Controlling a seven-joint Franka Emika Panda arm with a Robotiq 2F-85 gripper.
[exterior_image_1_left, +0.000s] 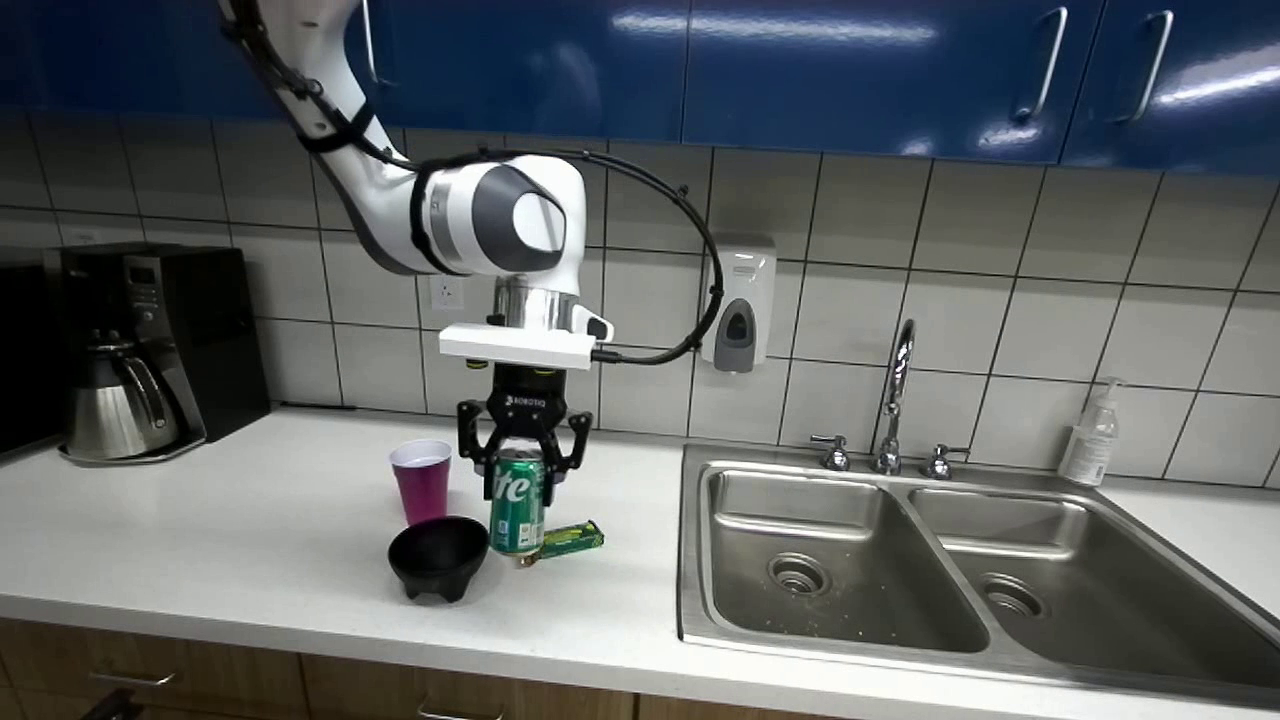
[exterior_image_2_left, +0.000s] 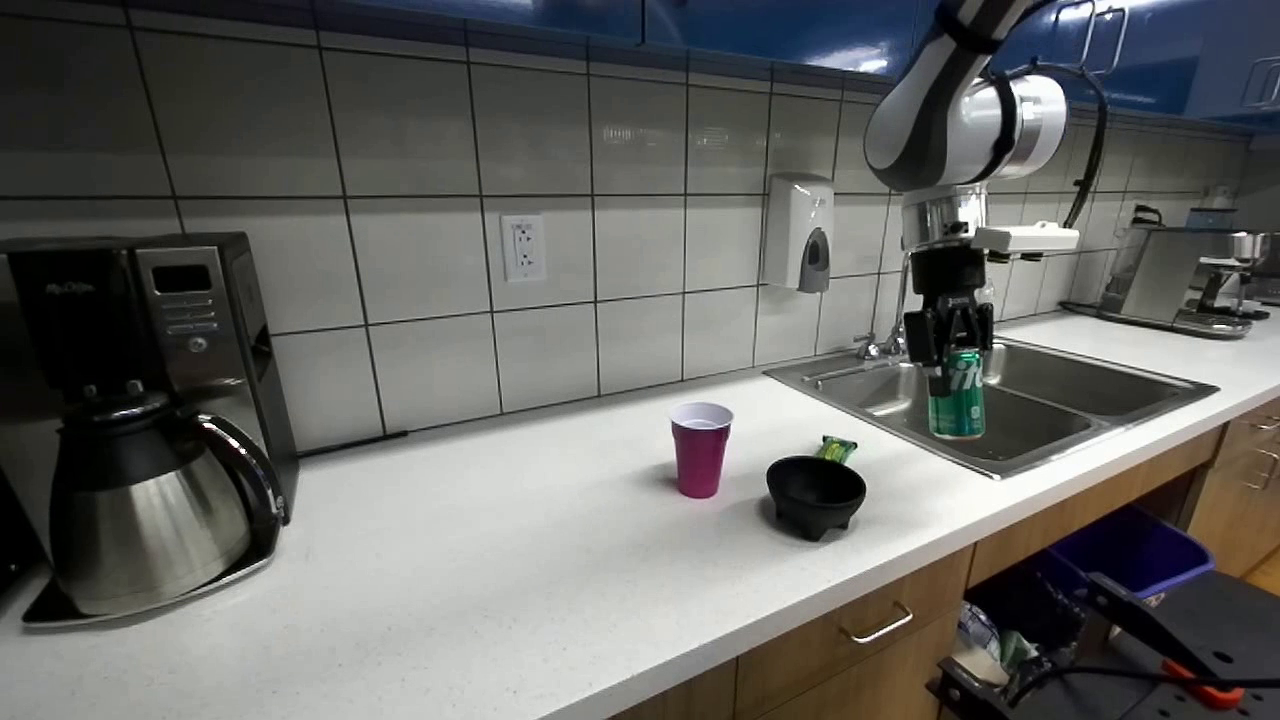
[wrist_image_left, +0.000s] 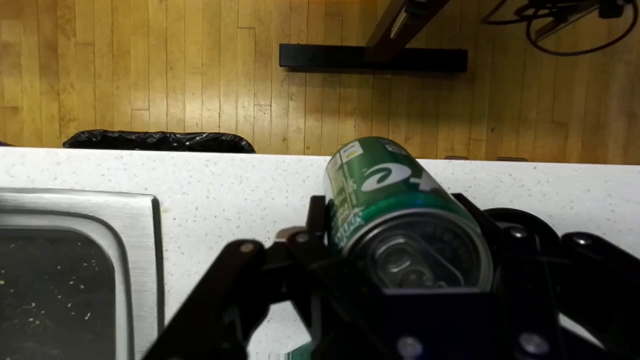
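Observation:
A green soda can (exterior_image_1_left: 517, 514) is held near its top by my gripper (exterior_image_1_left: 521, 480), which is shut on it, one finger on either side. It hangs nearly upright. In exterior view 2 the can (exterior_image_2_left: 957, 408) appears raised off the counter, with the sink behind it. The wrist view shows the lid end of the can (wrist_image_left: 420, 255) between dark fingers. From exterior view 1, the can partly covers one end of a green-wrapped bar (exterior_image_1_left: 576, 539). A black footed bowl (exterior_image_1_left: 438, 558) stands just left of it.
Behind the bowl stands a magenta cup (exterior_image_1_left: 423, 486). The double sink (exterior_image_1_left: 698, 540) lies to the right, below a faucet (exterior_image_1_left: 894, 396). A coffee maker (exterior_image_1_left: 198, 342) occupies the far left. Between coffee maker and cup, the counter (exterior_image_1_left: 264, 516) is bare.

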